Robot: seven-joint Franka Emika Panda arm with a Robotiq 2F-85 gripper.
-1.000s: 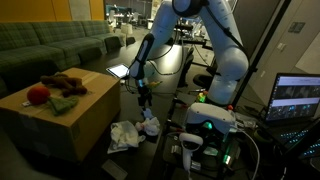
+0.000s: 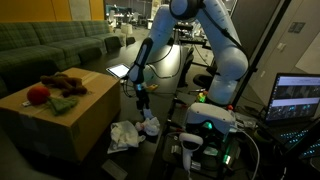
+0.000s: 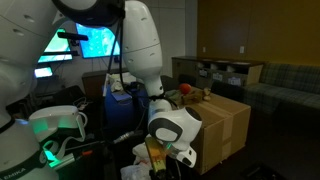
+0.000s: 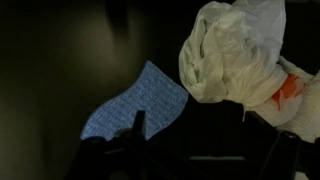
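My gripper stands open in the wrist view, its dark fingertips set wide apart with nothing held between them. A blue textured cloth (image 4: 135, 105) lies ahead of the left finger. Beyond the right finger rests a crumpled white plastic bag (image 4: 230, 50) with an orange-red mark, and a pale cloth (image 4: 306, 122) shows at the right edge. Exterior view 1 has the arm reaching down, with the gripper (image 2: 143, 102) above the pale bag (image 2: 152, 127) on the dark floor. A whitish cloth (image 2: 125, 136) lies beside that bag. The blue cloth is hard to make out there.
A large cardboard box (image 2: 72, 120) stands left of the gripper, with a red toy (image 2: 38, 94) and a greenish plush (image 2: 65, 83) on top. Another pale item (image 2: 114, 170) lies on the floor nearer the camera. A laptop (image 2: 293, 103) sits at the right.
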